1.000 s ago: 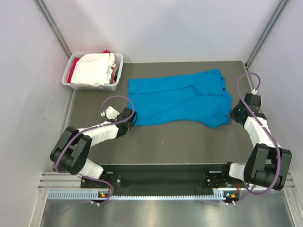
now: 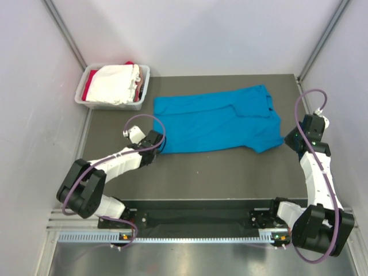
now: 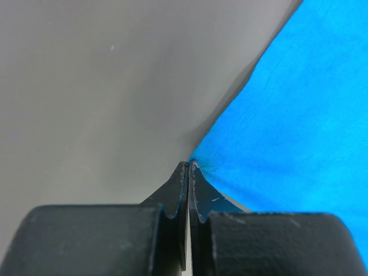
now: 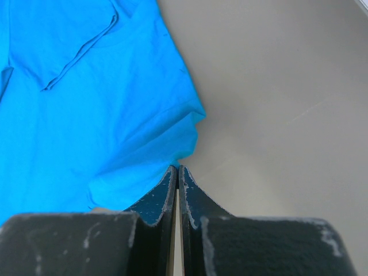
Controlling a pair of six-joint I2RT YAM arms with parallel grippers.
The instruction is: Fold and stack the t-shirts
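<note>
A blue t-shirt (image 2: 201, 126) lies spread sideways across the table, with a folded-over layer along its far side. At its near left corner my left gripper (image 2: 160, 150) is shut on the cloth; the left wrist view shows the corner pinched between the fingertips. On the opposite side my right gripper (image 2: 285, 140) is shut at the shirt's right edge. In the right wrist view, the blue cloth (image 4: 132, 149) runs in creases to a point between the closed fingertips. How much fabric sits inside either grip is hidden.
A white bin (image 2: 110, 106) at the back left holds a stack of folded white and red cloth (image 2: 113, 83). Bare grey table (image 2: 213, 178) lies in front of the shirt. Walls stand close on both sides, the right one near my right arm.
My right gripper has moved up and slightly toward the front, lifting the shirt's edge with it. The left gripper has shifted slightly left with its corner. Creases near the right grip look straighter.
</note>
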